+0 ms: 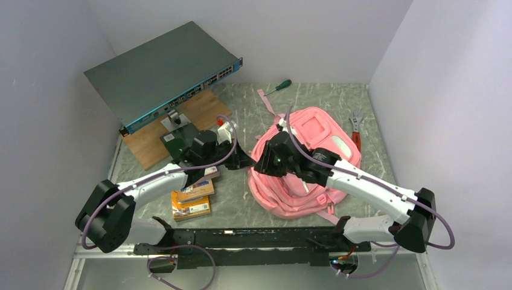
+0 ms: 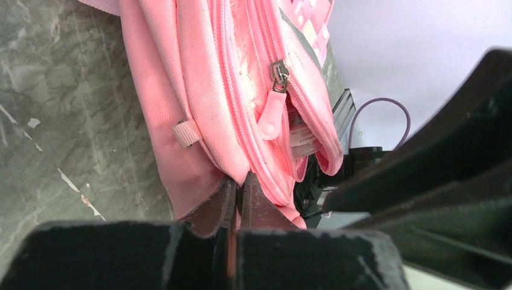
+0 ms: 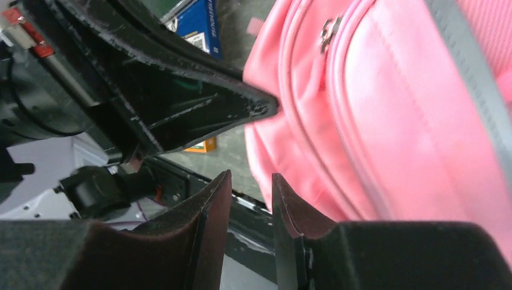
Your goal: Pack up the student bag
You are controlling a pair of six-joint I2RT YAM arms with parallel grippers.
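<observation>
The pink backpack (image 1: 272,199) lies on the right half of the grey mat; its zippers and pull (image 2: 270,121) show in the left wrist view. My left gripper is shut at the bag's left edge, with pink fabric at its fingertips; whether any is pinched is hard to tell. My right gripper hangs over the bag just right of the left one, fingers part open with nothing seen between them.
Books (image 1: 191,207) lie stacked at the lower left beside a wooden board (image 1: 142,148) under a dark network switch (image 1: 160,69). A screwdriver (image 1: 283,85) is at the back, a wrench (image 1: 356,140) at the right.
</observation>
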